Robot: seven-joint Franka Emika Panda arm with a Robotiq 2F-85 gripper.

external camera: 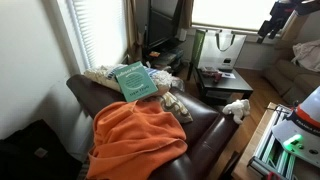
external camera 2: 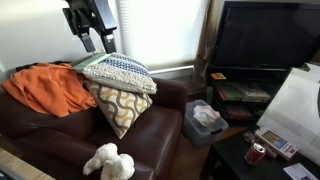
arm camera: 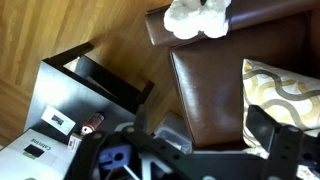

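Note:
My gripper hangs in the air above the brown leather couch (arm camera: 202, 85), its two fingers spread apart and nothing visible between them. High at the upper left of exterior view 2, the gripper (external camera 2: 98, 44) appears in front of the couch cushions. A white plush-like object (arm camera: 197, 17) lies on the couch arm at the top of the wrist view, apart from the fingers. The same white object (external camera 2: 108, 162) shows near the bottom of exterior view 2. An orange cloth (external camera: 140, 140) is draped over the couch.
Patterned pillows (external camera 2: 123, 108) lean on the couch back, near a green book-like item (external camera: 135, 80). A dark table (arm camera: 70, 95) holds a red can (arm camera: 92, 123) and boxes; a white bag (external camera: 215, 50) stands there too. A grey bin (external camera 2: 203, 125) sits on the floor.

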